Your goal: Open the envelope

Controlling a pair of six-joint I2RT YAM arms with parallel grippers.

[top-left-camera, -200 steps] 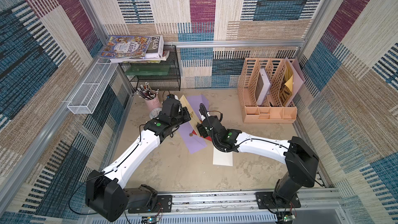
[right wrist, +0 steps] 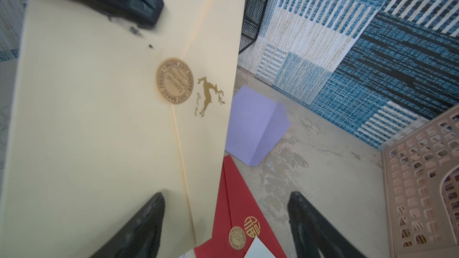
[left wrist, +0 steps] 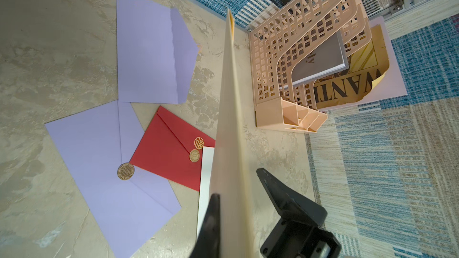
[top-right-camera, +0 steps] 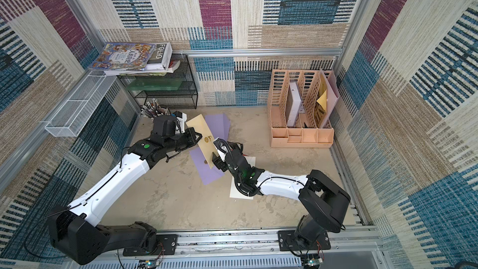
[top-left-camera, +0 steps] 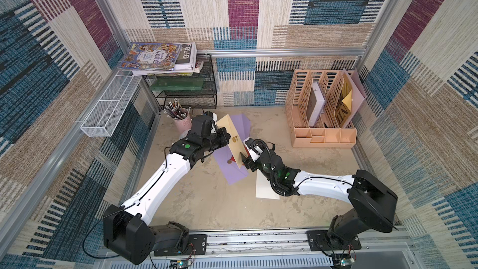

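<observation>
A cream envelope [right wrist: 105, 143], with a round seal [right wrist: 174, 80] and a gold deer, is held upright by my left gripper [top-left-camera: 224, 137], shut on its upper part. In the left wrist view it appears edge-on. My right gripper is open at the envelope's lower end, one blurred finger over its face and the other out beyond its edge. Below lie purple envelopes [left wrist: 95, 162], a red envelope [left wrist: 167, 148] with gold emblems and a white sheet [top-left-camera: 267, 189].
A peach organizer [top-left-camera: 323, 137] with folders stands at the back right. A pen cup [top-left-camera: 181, 123], a black shelf [top-left-camera: 211, 89] with books and a wall basket [top-left-camera: 102, 119] occupy the left back. The front table [top-left-camera: 214, 209] is clear.
The right arm has shifted right and turned over the last second. The left gripper and envelope have moved slightly up and right, showing more of the envelope's face.
</observation>
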